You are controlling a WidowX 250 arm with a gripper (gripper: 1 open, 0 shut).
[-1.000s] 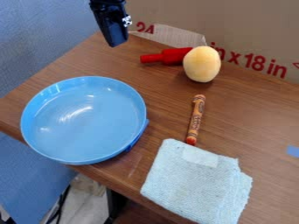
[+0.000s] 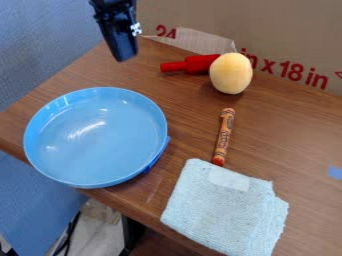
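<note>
My dark gripper (image 2: 118, 30) hangs at the top left of the camera view, above the far left part of the wooden table, apart from the objects below it; I cannot tell whether it is open or shut. A blue plate (image 2: 94, 137) fills the left of the table. To its right lie an orange stick-like wrapped item (image 2: 223, 135) and a folded pale cloth (image 2: 225, 212). At the back are a red bottle-like object (image 2: 191, 64) and a yellow egg-shaped object (image 2: 231, 74).
A cardboard wall (image 2: 294, 30) closes the back. The table's left and front edges drop to a blue surface and cables. The right side and back-left of the table (image 2: 107, 75) are mostly clear.
My gripper has shifted slightly to the left and a little downward over the last second. The objects on the table have stayed put.
</note>
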